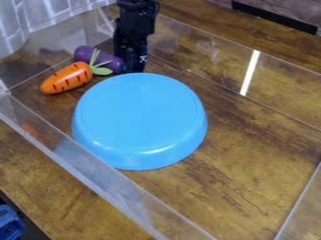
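Observation:
A large blue upside-down bowl (139,120) lies on the wooden table inside clear walls. Left of it is an orange toy carrot (66,79). Behind that lies a purple toy eggplant (100,60) with a green top. The black gripper (130,58) reaches down from the top, at the eggplant's right end; whether its fingers are open or shut, or touching it, is unclear.
Clear plastic walls (85,178) bound the workspace. The wooden table (251,150) is free to the right. A small blue object (7,223) sits outside at the lower left.

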